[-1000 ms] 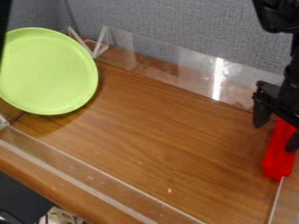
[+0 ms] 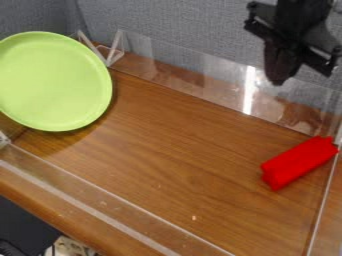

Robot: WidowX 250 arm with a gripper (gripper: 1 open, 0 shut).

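Observation:
My black gripper (image 2: 281, 70) hangs high at the upper right, above and apart from the red block; its fingertips are dark and blurred, with nothing visible between them, and it looks shut. The red block (image 2: 297, 161) lies on the wooden surface at the right, angled from lower left to upper right, close to the clear side wall. A green plate (image 2: 51, 82) sits at the upper left.
Clear low walls edge the wooden surface (image 2: 160, 170), with a grey backdrop behind. The middle and lower left of the surface are bare. A dark gap with cables shows at the lower left corner.
My gripper has risen up and away from the red block. Since a second ago the block has turned from nearly upright in the view to diagonal.

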